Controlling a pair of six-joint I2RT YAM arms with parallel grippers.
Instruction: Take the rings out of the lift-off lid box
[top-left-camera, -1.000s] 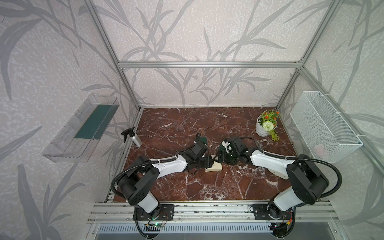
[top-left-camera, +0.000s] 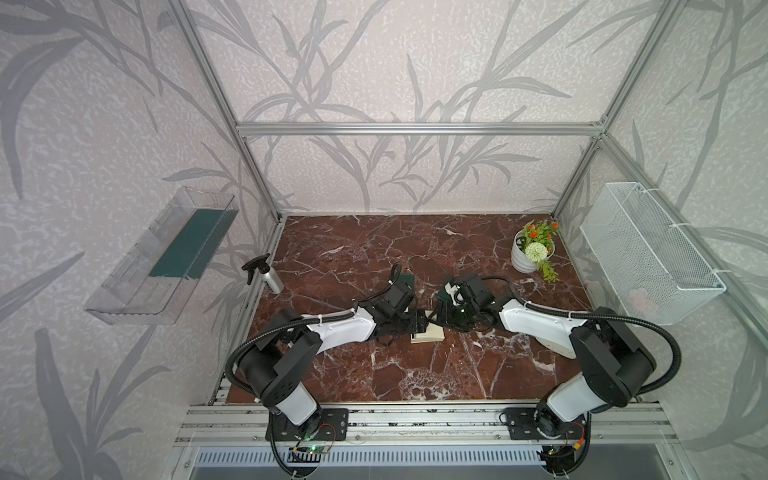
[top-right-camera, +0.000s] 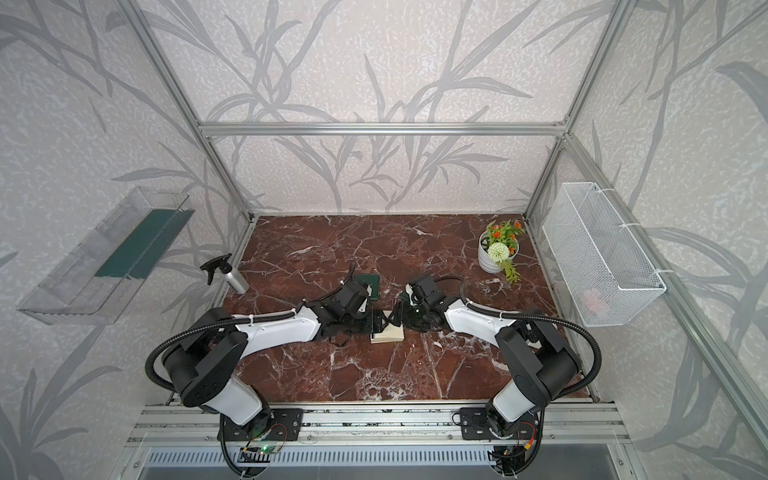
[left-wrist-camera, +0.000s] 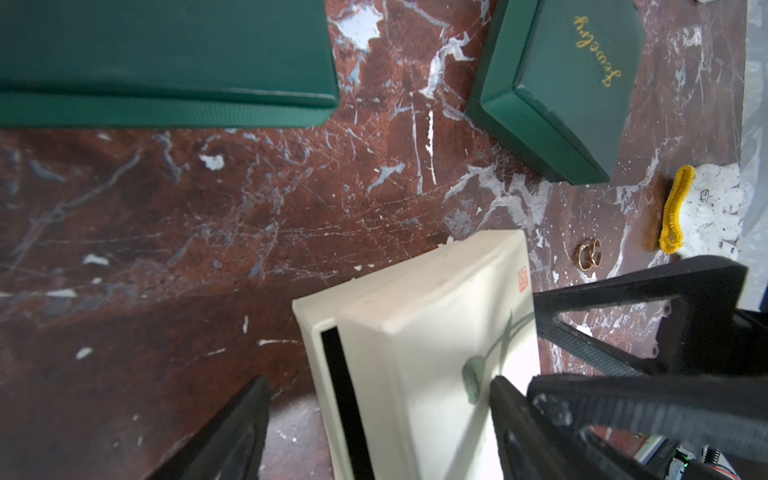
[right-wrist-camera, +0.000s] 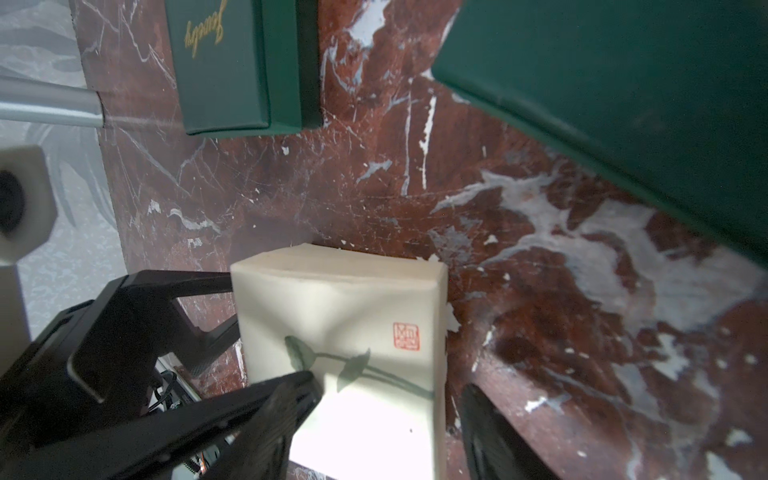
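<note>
A cream box (left-wrist-camera: 448, 336) with a green leaf print and a red seal lies under both grippers. A dark strip runs down one side of it in the left wrist view; whether this is a gap under the lid, I cannot tell. My left gripper is open, one finger outside the box and the other over its top. From the opposite side my right gripper straddles the box's edge, its fingers apart. Gold rings (left-wrist-camera: 588, 254) lie on the table past the box. The inside of the box is hidden.
Green jewelry boxes (left-wrist-camera: 584, 80) stand behind the cream box, a larger green box (left-wrist-camera: 160, 56) among them. A white piece with a yellow edge (left-wrist-camera: 704, 208) lies to the right. The spray bottle (top-left-camera: 264, 273) and flower pot (top-left-camera: 533, 249) stand far off. Table back is otherwise clear.
Almost nothing differs in the top left view. Both arms and the cream box keep about the same places, with only slight shifts at the grippers.
</note>
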